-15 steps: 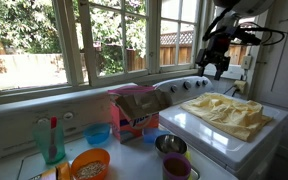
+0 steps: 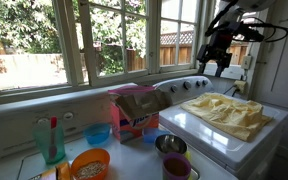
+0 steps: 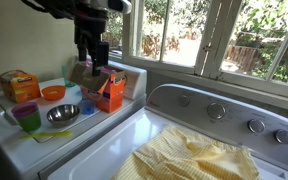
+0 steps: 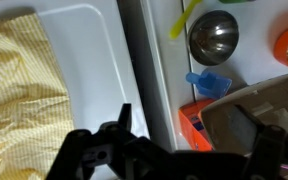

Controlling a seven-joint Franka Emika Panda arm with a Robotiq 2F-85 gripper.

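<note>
My gripper [image 2: 211, 68] hangs open in the air above the white washer, near its control panel, with nothing seen between its fingers. A crumpled yellow cloth [image 2: 224, 115] covers much of the washer lid, below the gripper. From the wrist view, the fingers of the gripper stand wide apart, above the gap between the two machines. The cloth [image 4: 22, 95] is on the left there. An orange detergent box [image 3: 111, 94] with a brown opened top stands at the other machine's edge; in the wrist view the gripper partly hides this box [image 4: 216, 125].
Beside the box are a blue scoop [image 4: 210, 82] and a metal bowl [image 4: 214, 37]. An orange bowl [image 2: 90, 164], a teal cup [image 2: 50, 140] and a purple cup [image 2: 176, 166] share that surface. Windows and raised control panels bound the back. Bare lid [image 4: 89, 75] shows beside the cloth.
My arm and gripper have shifted only slightly above the washer. The cloth, box, bowls and cups stay where they were.
</note>
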